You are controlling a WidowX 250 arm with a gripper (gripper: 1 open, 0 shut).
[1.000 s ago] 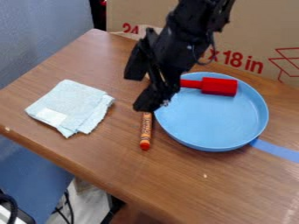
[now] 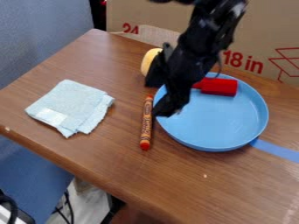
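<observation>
My black gripper [image 2: 169,94] hangs over the left part of a blue plate [image 2: 222,122]; I cannot tell whether it is open or shut. A red object [image 2: 219,86] lies at the plate's back, partly behind the arm. An orange stick with a red end [image 2: 146,127] lies on the table just left of the plate. A yellow object [image 2: 149,59] sits behind the gripper, partly hidden.
A folded pale cloth [image 2: 70,107] lies on the left of the wooden table [image 2: 111,175]. A cardboard box [image 2: 263,35] stands at the back. Blue tape runs right of the plate. The front of the table is clear.
My arm has moved to the right in the view from over the stick and the plate's left side, uncovering more of the stick and the yellow object.
</observation>
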